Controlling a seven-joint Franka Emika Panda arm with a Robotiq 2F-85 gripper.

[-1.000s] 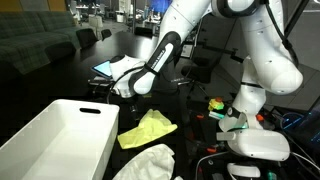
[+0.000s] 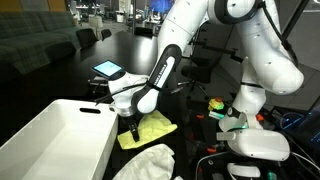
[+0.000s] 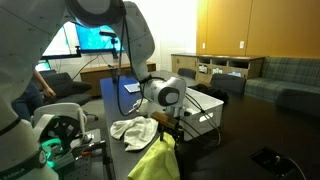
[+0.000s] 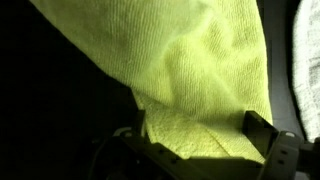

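Note:
A yellow cloth (image 2: 152, 131) lies spread on the dark table, and it fills most of the wrist view. My gripper is open, its two dark fingers set wide apart over one end of the yellow cloth (image 4: 190, 65). In exterior view 2 the gripper points down low over the far end of the cloth (image 3: 155, 163). Whether the fingertips touch the fabric I cannot tell. Folds run through the cloth between the fingers.
Beside the yellow cloth lies a crumpled white cloth (image 2: 146, 163); its edge (image 4: 308, 60) shows at the right of the wrist view. A large white box (image 2: 52, 143) stands close to the arm. The yellow and white cloths lie on the dark table (image 3: 240, 150) in front of the box.
The arm has come down and my gripper now sits lower, close over the yellow cloth. Both cloths and the box look unmoved.

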